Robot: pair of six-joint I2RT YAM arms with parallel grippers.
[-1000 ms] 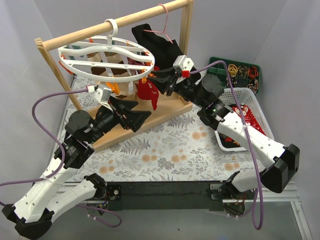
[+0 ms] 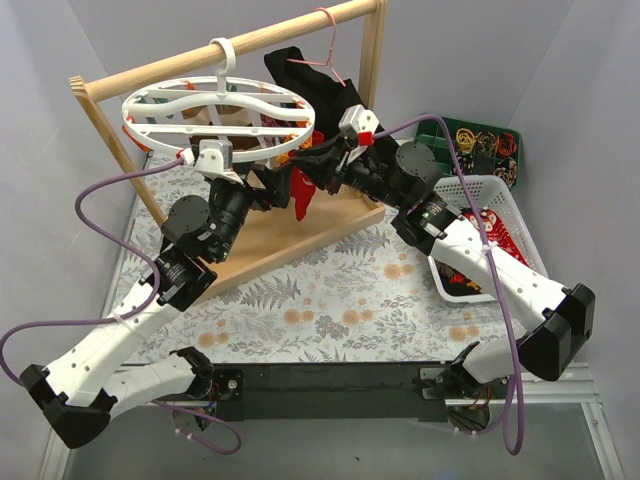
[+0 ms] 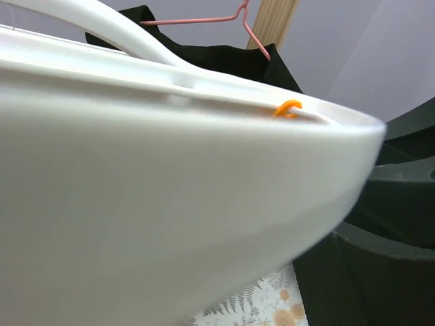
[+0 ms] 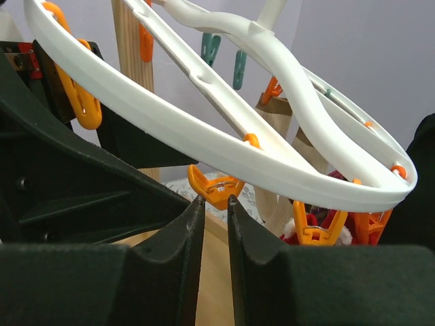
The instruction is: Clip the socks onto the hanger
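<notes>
The white round hanger point(image 2: 150, 128) hangs from the wooden bar, with orange and green clips around it. A red sock point(image 2: 303, 192) dangles below its right side. My left gripper point(image 2: 272, 186) is at the front right of the ring, its two dark fingers apart. From the right wrist view, an orange clip point(image 4: 216, 189) on the near rim sits just beyond the tips of my right gripper. Those tips are apart, with nothing seen held between them. Left gripper fingers point(image 4: 88, 180) reach in from the left toward that clip. The hanger's rim point(image 3: 170, 176) fills much of the left wrist view.
Black cloth point(image 2: 310, 85) hangs behind on a pink hanger point(image 2: 331, 45). A white basket point(image 2: 520, 225) with red items and a green tray point(image 2: 430, 133) stand on the right. The patterned table is clear in front of the wooden stand point(image 2: 262, 262).
My left gripper has moved up and right to the hanger's front, beside the right gripper. The right gripper has shifted slightly left and down. The hanger has moved slightly right.
</notes>
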